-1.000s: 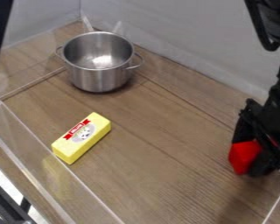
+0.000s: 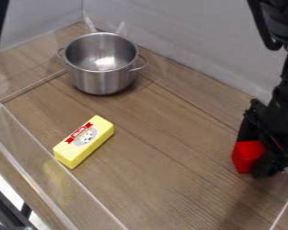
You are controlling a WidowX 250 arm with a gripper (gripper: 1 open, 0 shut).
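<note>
A red object (image 2: 247, 154) stands on the wooden table at the right, largely covered by the black gripper (image 2: 259, 153), whose fingers surround it. Whether the fingers are closed on it I cannot tell. A yellow box (image 2: 76, 149) with a red and white label lies at the left front. A steel pot (image 2: 102, 80) with two handles stands at the back left.
The middle of the wooden table (image 2: 158, 135) is bare. A pale wall (image 2: 194, 36) runs along the back, and clear edging borders the left side.
</note>
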